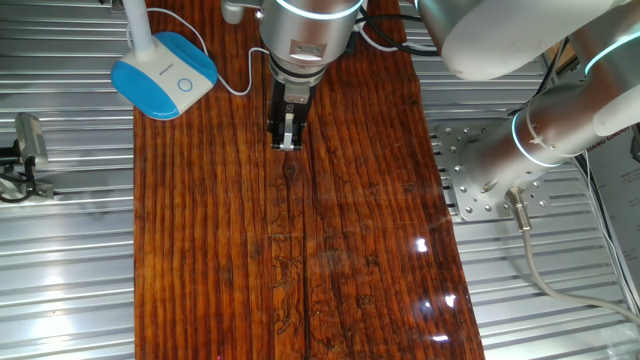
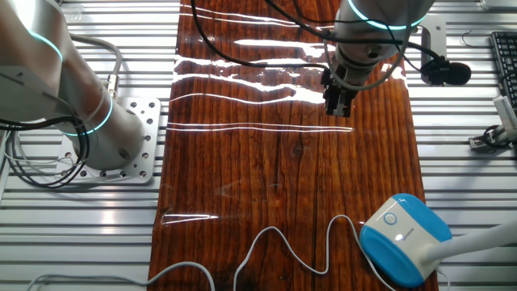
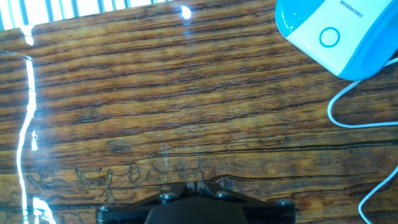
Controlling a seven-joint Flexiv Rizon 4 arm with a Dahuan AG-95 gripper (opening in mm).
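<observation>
No loose object lies on the bare wooden table [image 1: 215,250]. Over its middle hangs my gripper [image 1: 287,146], pointing down; the second exterior view shows it [image 2: 336,111] from the other side. At the bottom edge of the wrist view, the black fingertips of the gripper meet, so it looks shut, with nothing visible between them. A blue and white lamp base [image 1: 170,78] with a round button stands at the table's edge, apart from the gripper; part of it [image 3: 339,34] shows at the wrist view's upper right.
A thin white cable [image 2: 283,238] winds across the table near the lamp base. Dark cables [image 2: 266,63] hang along the arm. The robot's base [image 1: 500,165] is bolted beside the table on ribbed metal. Much of the tabletop is clear, with bright reflections.
</observation>
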